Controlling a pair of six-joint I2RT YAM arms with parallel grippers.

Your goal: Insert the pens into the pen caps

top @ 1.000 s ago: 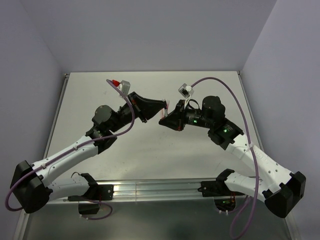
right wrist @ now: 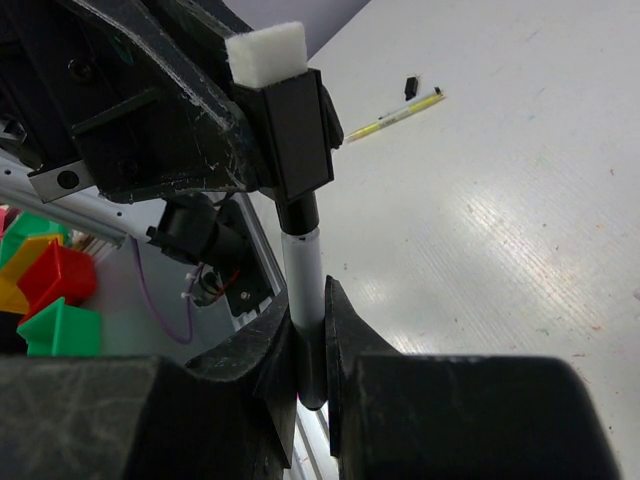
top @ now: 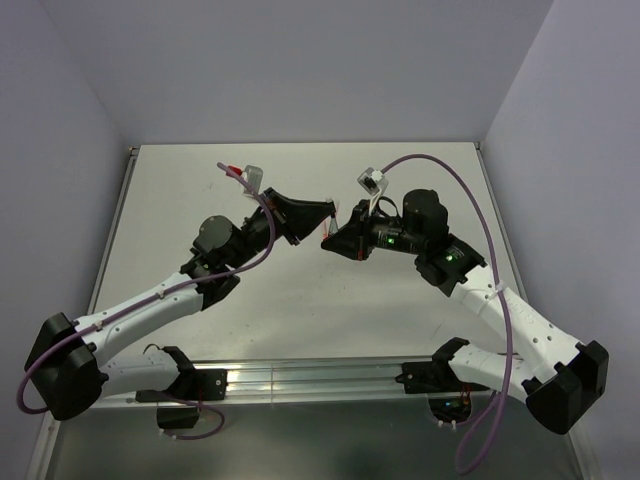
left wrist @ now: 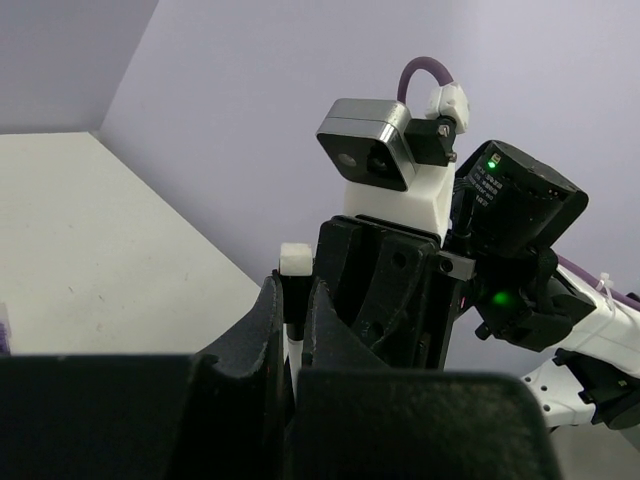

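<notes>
Both grippers meet over the middle of the table. My left gripper is shut on a dark pen cap [right wrist: 296, 215], which stands upright with a white end above the fingers. Below it, my right gripper is shut on an upright pen [right wrist: 303, 270] with a white barrel. The pen's top meets the cap's lower part in one vertical line; how far it is inside I cannot tell.
A yellow pen [right wrist: 393, 117] and a small black piece [right wrist: 411, 88] lie on the white table [top: 300, 310]. Coloured bins [right wrist: 55, 280] show off the table's edge in the right wrist view. The table around the arms is mostly clear.
Both arms have shifted very slightly in the top view, the left one a little to the right and down. Both grippers remain together.
</notes>
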